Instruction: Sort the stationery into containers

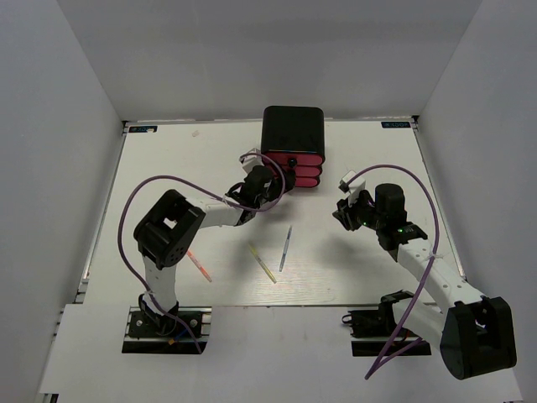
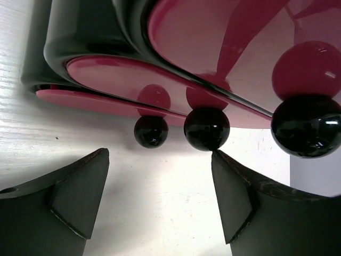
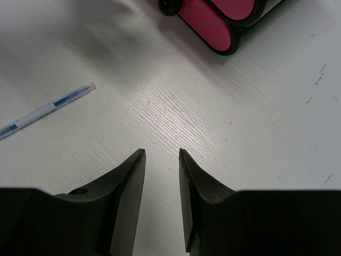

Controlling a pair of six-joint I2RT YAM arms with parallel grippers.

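Note:
A black organiser (image 1: pixel 292 128) with three pink-fronted tiers and black ball knobs stands at the back centre. My left gripper is open at its front, just before the knobs (image 2: pixel 206 128), with nothing between its fingers. My right gripper hangs open over bare table, right of the pens. A blue-and-white pen (image 3: pixel 45 110) lies front of the organiser; a yellow pen (image 1: pixel 262 263) and a red pen (image 1: pixel 200 266) lie farther left, the red one partly hidden by my left arm.
The white table (image 1: pixel 336 269) is clear between the right arm and the pens and at the back left. Grey walls bound both sides and the back.

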